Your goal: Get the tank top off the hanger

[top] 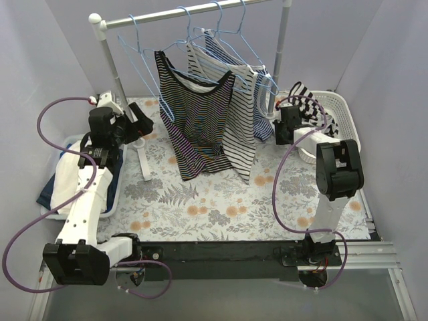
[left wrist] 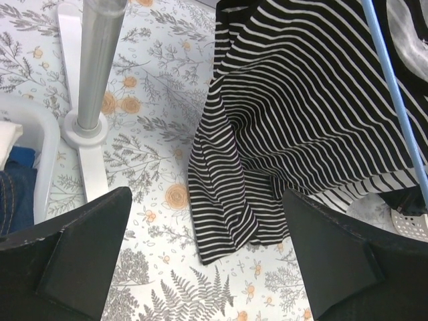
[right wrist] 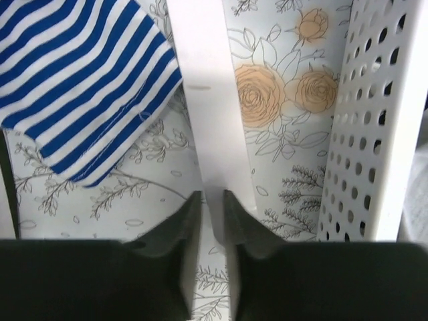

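Observation:
A black tank top with thin light stripes point(top: 190, 120) hangs from blue hangers on the rack, with white striped point(top: 237, 140) and blue striped tops point(right wrist: 87, 100) behind it. In the top view my left gripper point(top: 139, 120) is at the rack's left post, left of the tops; in its wrist view the open fingers face the black top point(left wrist: 301, 120). My right gripper point(top: 282, 134) is low by the right post and basket. Its blurred fingers in the right wrist view appear close together, partly open.
A white rail point(top: 167, 16) carries several blue hangers, one empty at left. A white bin point(top: 115, 200) with folded clothes is at left, a perforated basket point(right wrist: 374, 120) at right. The table's front point(top: 200, 221) is clear.

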